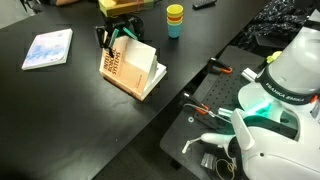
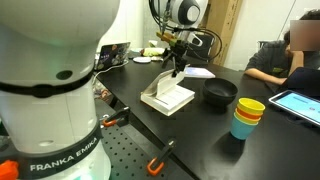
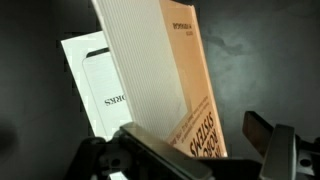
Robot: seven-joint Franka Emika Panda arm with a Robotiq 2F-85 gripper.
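Observation:
A book point(image 1: 145, 78) lies on the dark table, its tan-orange cover point(image 1: 128, 65) and a block of pages raised at a slant above the white page beneath. Black printing shows on this cover point(image 3: 186, 55) in the wrist view, with the page edges point(image 3: 145, 65) beside it. My gripper point(image 1: 108, 38) is open at the far upper edge of the lifted part. From the wrist, the dark fingers point(image 3: 272, 140) stand apart on either side of the raised cover and pages. Whether either finger touches them, I cannot tell.
Behind the book stands a black bowl point(image 2: 219, 93), with stacked yellow and blue cups point(image 2: 245, 118) near it. A white-covered book point(image 1: 48, 48) lies to the left in exterior view 1. Someone sits behind the table near a tablet point(image 2: 300, 106). The table's front left is bare.

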